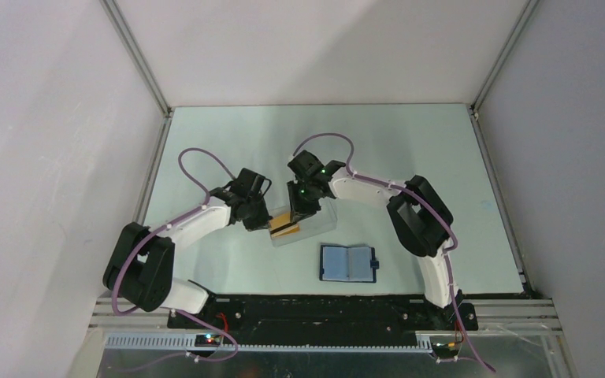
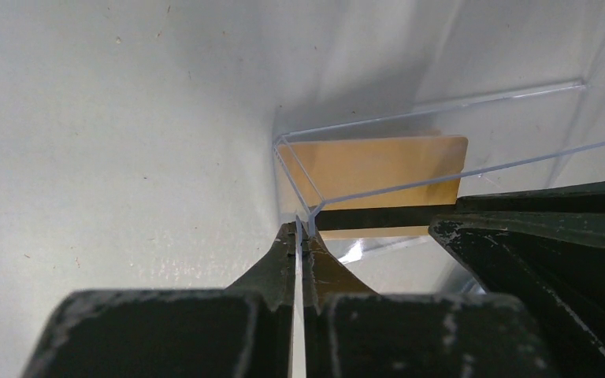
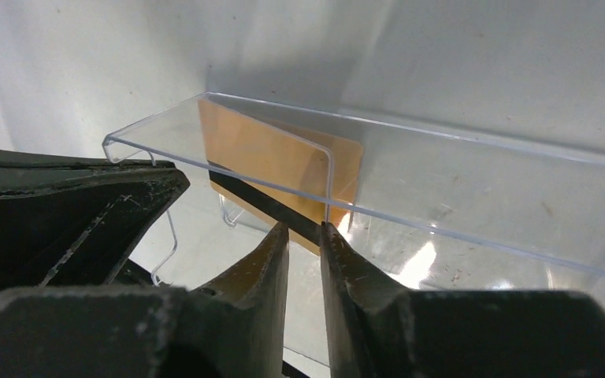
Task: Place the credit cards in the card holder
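A clear acrylic holder (image 1: 315,228) lies mid-table with gold cards (image 1: 283,220) showing a black stripe at its left end; the cards fill that end in both wrist views. My left gripper is shut at the holder's end wall, a thin clear edge at its tips. My right gripper stands partly open over the holder, its fingertips either side of the cards' near corner beside one card's raised edge. Whether it touches them I cannot tell.
A dark open case with blue pads (image 1: 347,263) lies at the near middle of the table. The back and right of the table are clear; white walls enclose the sides.
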